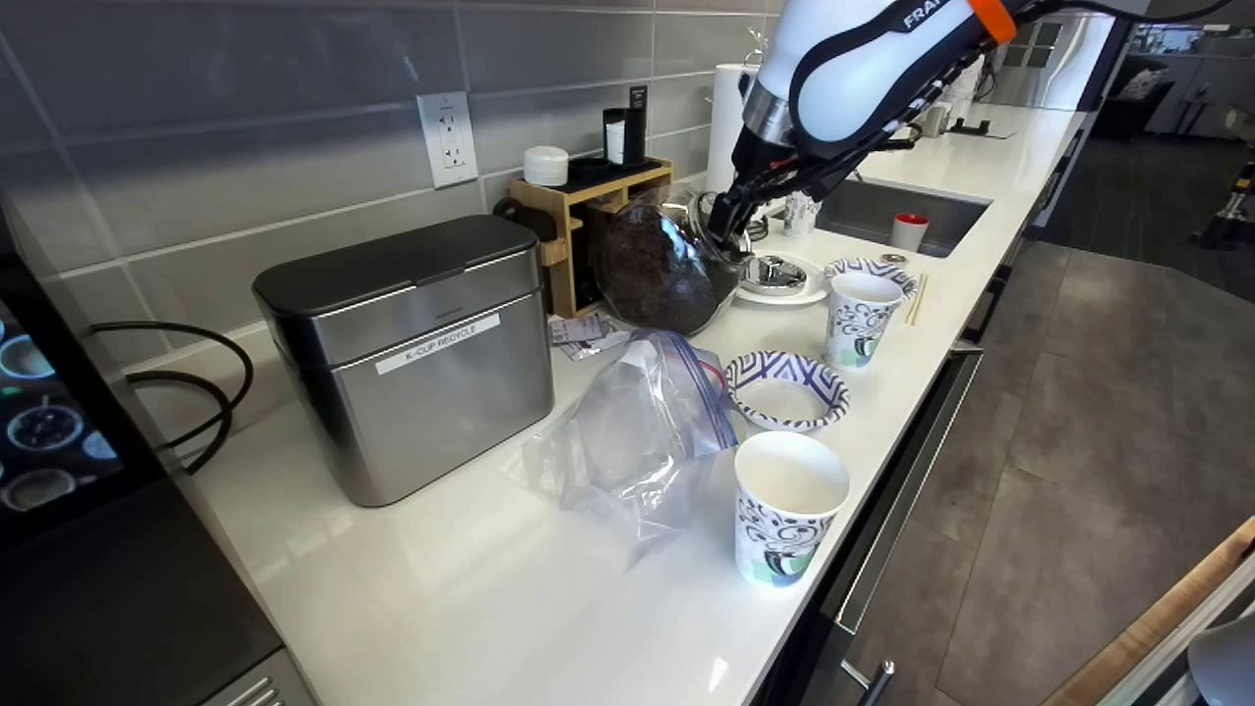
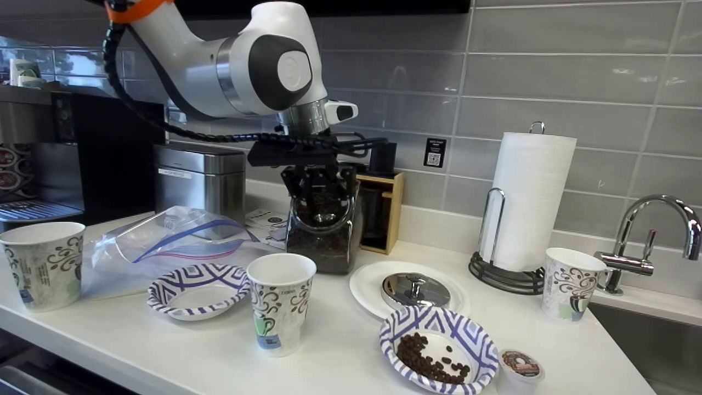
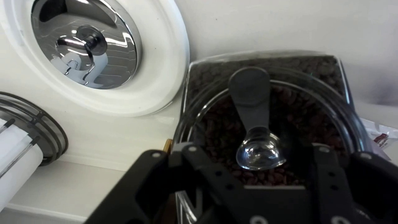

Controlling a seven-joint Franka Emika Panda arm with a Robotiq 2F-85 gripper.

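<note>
A glass jar of dark coffee beans stands on the counter with its round mouth uncovered. Inside it, on the beans, lies a scoop with a dark handle and a clear bowl. My gripper is open at the jar's mouth, fingers apart on either side of the scoop's bowl in the wrist view; nothing shows held. In exterior view 2 the gripper points down at the jar's opening. Whether the fingers touch the scoop or the rim cannot be told. A chrome lid rests on a white plate beside the jar.
Paper cups and patterned bowls stand in front; one bowl contains loose beans. A plastic bag lies left of the jar in exterior view 2. Behind are a wooden organiser and a paper towel roll.
</note>
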